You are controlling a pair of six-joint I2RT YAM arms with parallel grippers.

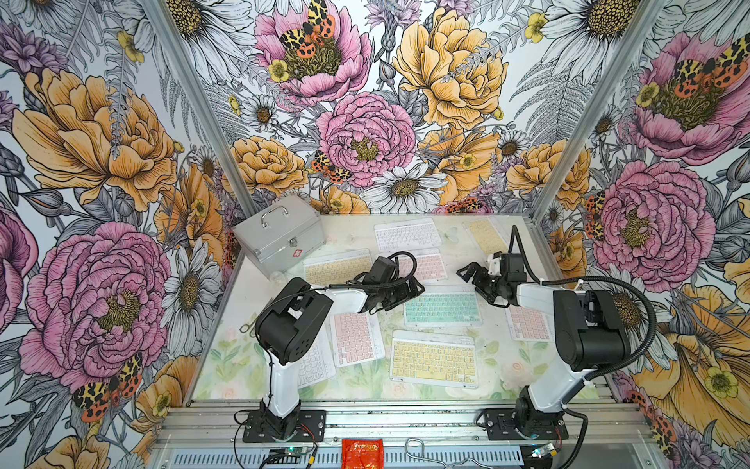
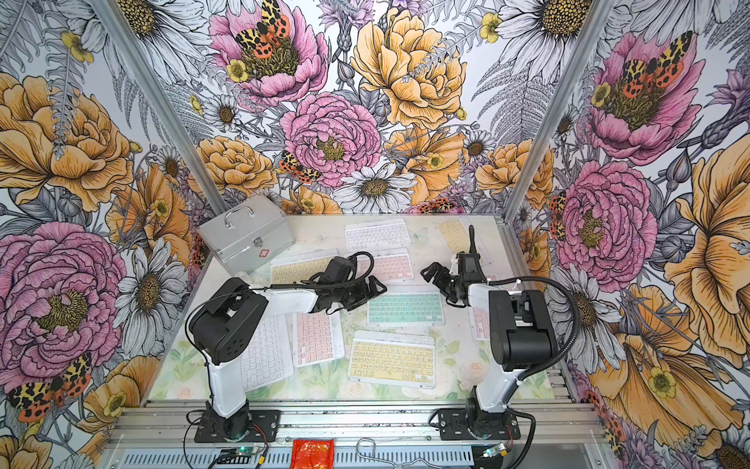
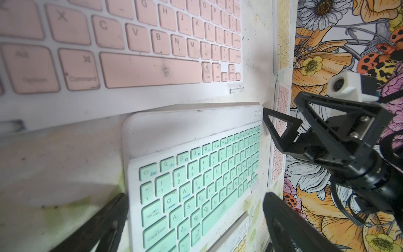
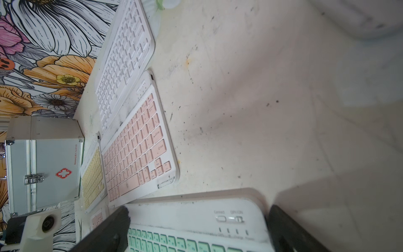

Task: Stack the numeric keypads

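Note:
In the middle of the table lies the green keyboard point(image 1: 442, 308), flat, with a white rim. My left gripper point(image 1: 412, 294) is open at its far left corner; in the left wrist view the green keyboard point(image 3: 197, 176) shows between the spread fingers. From the right, my open right gripper point(image 1: 478, 287) stands close to the same keyboard's far right corner. The right wrist view has the keyboard's switch edge point(image 4: 201, 214) between the fingers. Neither gripper visibly holds it. A pink keyboard point(image 1: 429, 265) lies just behind the green one, and a yellow keyboard point(image 1: 433, 359) in front.
Other keyboards lie around: white point(image 1: 408, 233) and yellow point(image 1: 486, 236) at the back, yellow point(image 1: 337, 269) behind the left arm, pink point(image 1: 356, 340) and white point(image 2: 264, 355) at front left, pink point(image 1: 529, 323) at right. A grey metal case point(image 1: 281, 234) occupies the back left corner.

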